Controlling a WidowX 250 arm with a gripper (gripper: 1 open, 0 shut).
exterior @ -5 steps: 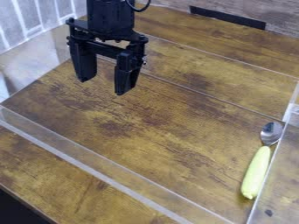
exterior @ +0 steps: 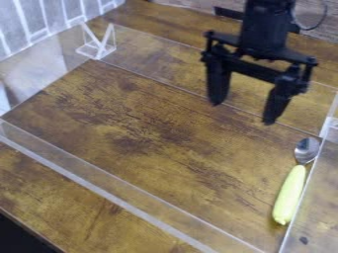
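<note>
My black gripper (exterior: pixel 246 99) hangs open over the back right of the wooden surface, slightly blurred, with nothing between its two fingers. Below it, to the right, a metal spoon (exterior: pixel 306 150) with a thick pale yellow-green handle lies along the right edge.
A clear-walled enclosure (exterior: pixel 119 188) borders the wooden work area (exterior: pixel 158 148), whose middle and left are bare. A small white bracket (exterior: pixel 97 42) stands at the back left corner, and a white brick wall is beyond it.
My gripper has moved to the right across the surface, from the left half toward the spoon's side. The spoon has not moved.
</note>
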